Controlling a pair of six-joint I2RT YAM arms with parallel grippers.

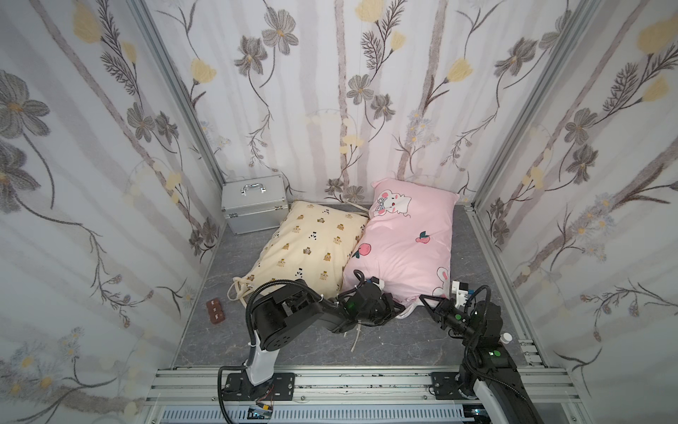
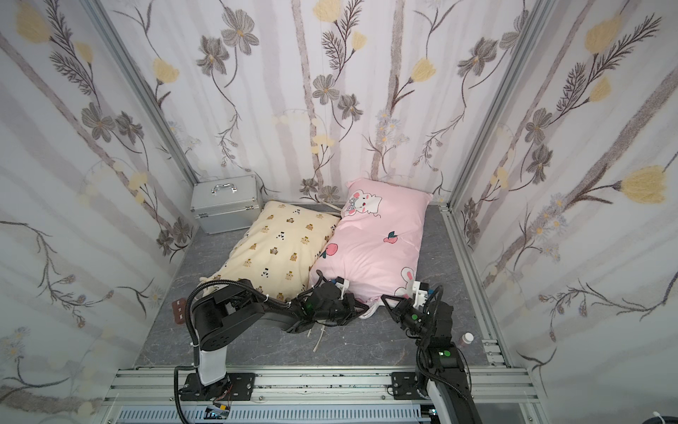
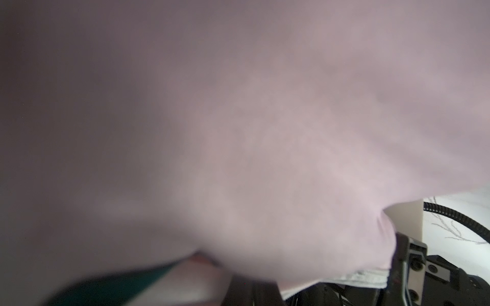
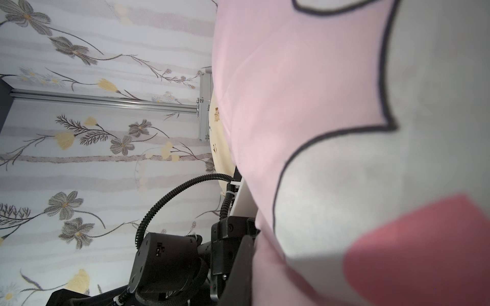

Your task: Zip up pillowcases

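The pink pillowcase [image 1: 409,243], printed with a mouse, fruit and a rabbit, lies full and plump on the grey floor. Its near edge carries a white zip strip [image 3: 365,278], partly hidden by both arms. At that edge, left of its middle, is my left gripper [image 1: 402,308]; its two fingers [image 3: 244,294] stand together under the overhanging pink cloth. My right gripper [image 1: 423,302] is shut by the near right corner, close against the cloth. Whether thin fabric or a zip pull sits between either pair of fingertips is hidden. A cream pillowcase [image 1: 310,243] with small animals lies to the left.
A silver case [image 1: 254,205] stands at the back left. There is a small brown object [image 1: 215,311] on the floor at left, and a white-capped item [image 1: 505,338] beside the right arm. Bare floor [image 1: 402,349] shows in front of the pillows.
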